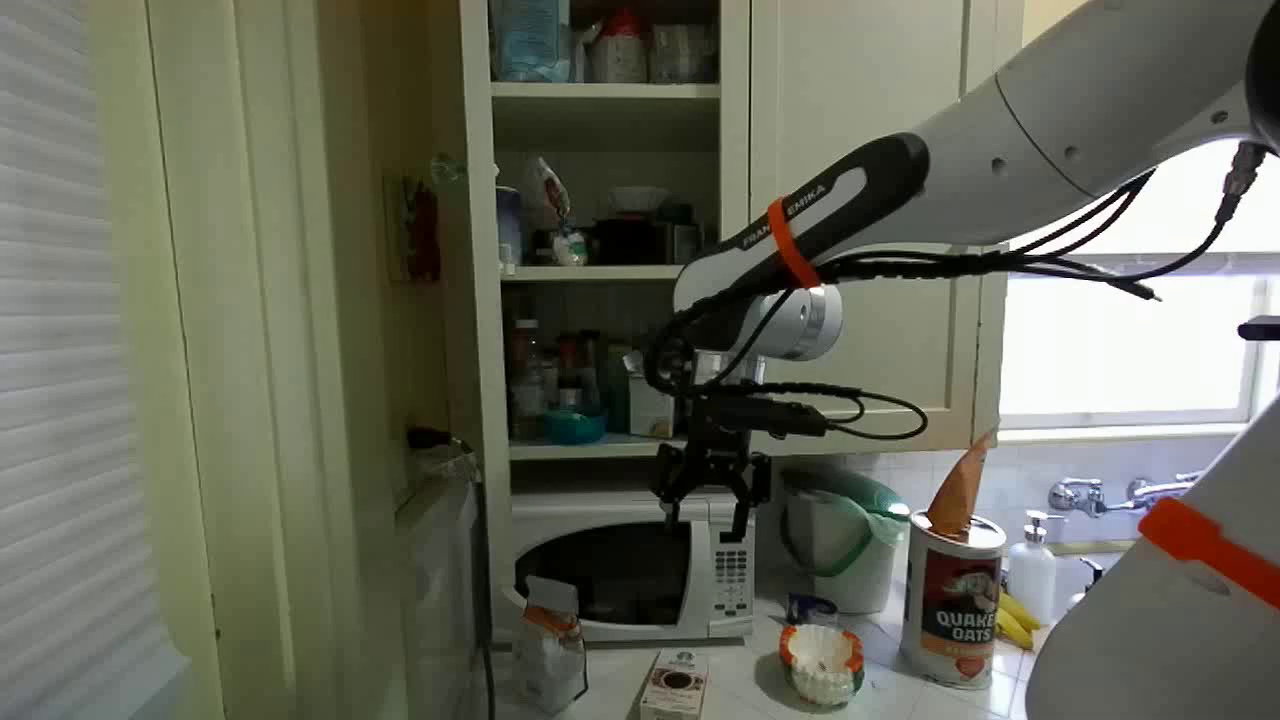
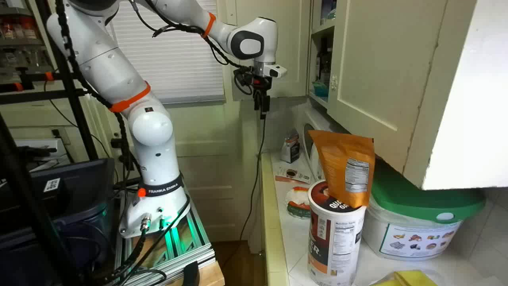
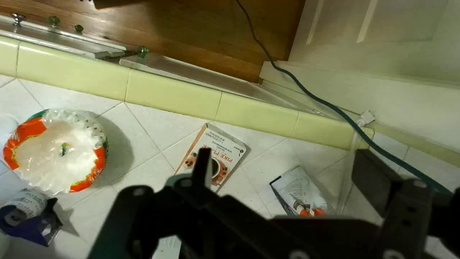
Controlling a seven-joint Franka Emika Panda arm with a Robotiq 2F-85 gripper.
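My gripper (image 1: 708, 528) hangs in front of the microwave, pointing down, its fingers spread with nothing between them. In the wrist view, the dark fingers (image 3: 201, 166) stand wide apart above the counter. Below them lies a flat Pike Place coffee box (image 3: 222, 155). A white and grey bag (image 3: 299, 190) with orange marks is on the counter between the fingers in that view, well below them. Off to one side sits a round stack of coffee filters (image 3: 60, 149) in clear wrap with an orange and green band.
The microwave (image 1: 612, 564) stands at the back under open shelves (image 1: 612, 274). A Quaker Oats canister (image 1: 954, 612) carries an orange pouch (image 2: 345, 164) on top. A green-lidded bin (image 2: 414, 233) is beside it. A cable (image 3: 297, 82) hangs past the counter's edge.
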